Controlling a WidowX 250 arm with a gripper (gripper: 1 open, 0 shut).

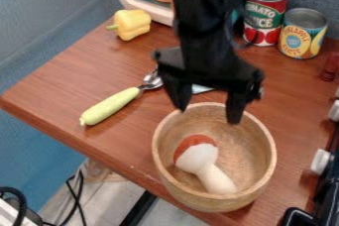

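The black gripper [207, 106] hangs over the back rim of a wooden bowl [257, 175], fingers apart and pointing down, with nothing visible between them. Inside the bowl lies a toy mushroom [205, 163] with a red and white cap and a pale stem. A spoon with a light yellow-green handle [109, 106] lies on the table left of the bowl, its metal head partly hidden behind the arm.
The wooden table [59, 95] also holds a yellow toy [130, 24], a tomato can [263, 17], a second can [300, 35] and a small red item [330, 68]. A toy appliance stands at the back. Black equipment edges the right.
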